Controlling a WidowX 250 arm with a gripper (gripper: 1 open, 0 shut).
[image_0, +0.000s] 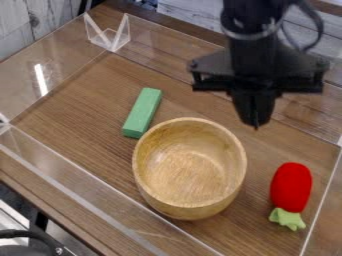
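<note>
A round wooden bowl (189, 170) sits in the lower middle of the table, empty. A green block (143, 113) lies to its upper left. A red object with a pale green end (291, 188) lies right of the bowl. The dark gripper (251, 78) hangs over the upper middle and right, above and behind the bowl, large and blurred; whether anything is between its fingers is hard to see.
A small clear V-shaped object (107, 30) stands at the upper left. The left and middle of the wooden table (60, 130) are mostly clear. Dark cables or parts show at the lower left edge.
</note>
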